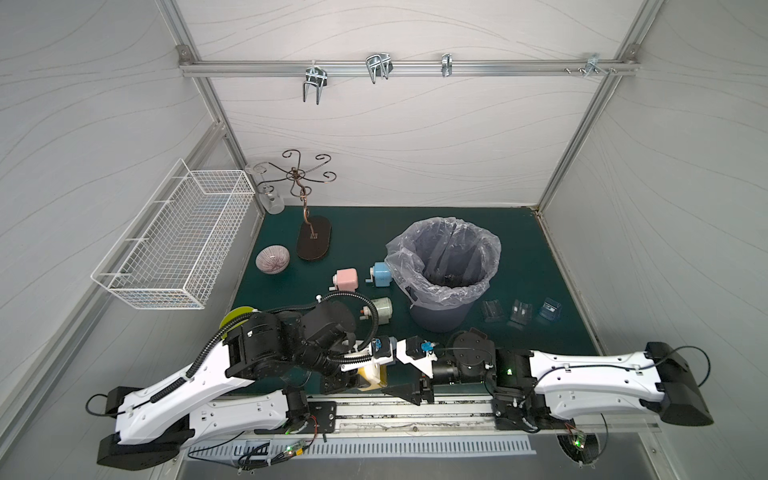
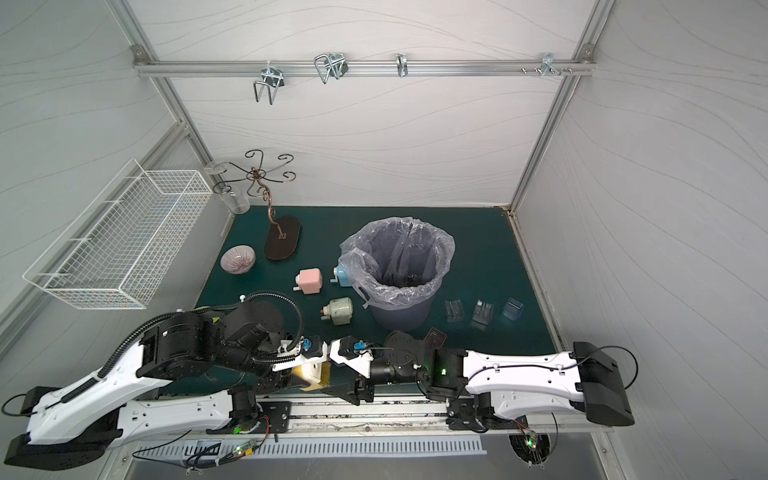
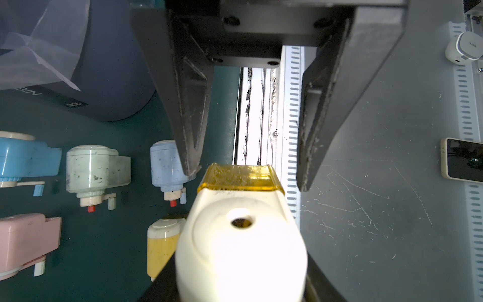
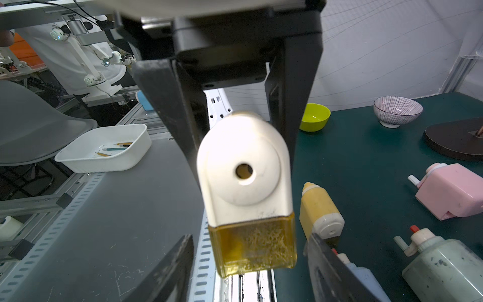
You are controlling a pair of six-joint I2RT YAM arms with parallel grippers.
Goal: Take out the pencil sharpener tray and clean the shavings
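A cream sharpener with an amber shavings tray is held in my left gripper (image 1: pixel 360 372), over the front edge of the table; in the right wrist view its tray (image 4: pixel 251 244) shows shavings inside. My right gripper stands open close to that tray, its fingers (image 4: pixel 324 266) either side, apparently apart from it. A grey bin (image 1: pixel 436 312) with a clear liner stands at centre right. Other sharpeners, pink (image 1: pixel 345 280), blue (image 1: pixel 380 273), pale green (image 4: pixel 440 269), lilac (image 3: pixel 166 166) and yellow (image 3: pixel 163 241), lie on the table.
Several clear trays (image 1: pixel 520 312) lie right of the bin. A striped bowl (image 1: pixel 272 258), a green bowl (image 4: pixel 314 118) and a metal stand (image 1: pixel 313 236) are at the left, below a wire basket (image 1: pixel 172 232). The back right is clear.
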